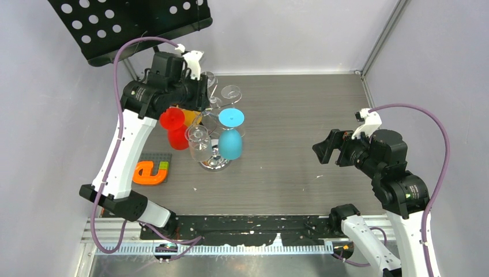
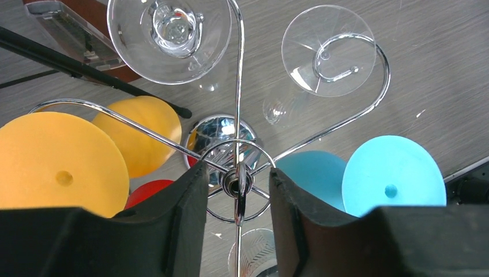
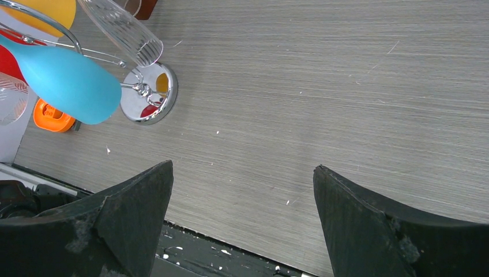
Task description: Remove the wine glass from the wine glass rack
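Observation:
The chrome wine glass rack holds upturned glasses: cyan, red, yellow and several clear ones. My left gripper hangs over the rack's top, its fingers part open either side of the top ring and centre post. Whether anything is between them at the same height is unclear. My right gripper stands open and empty at the right, apart from the rack.
A black perforated panel is at the back left. A curved orange piece lies on a grey studded plate left of the rack. The table's middle and right are clear, bounded by walls.

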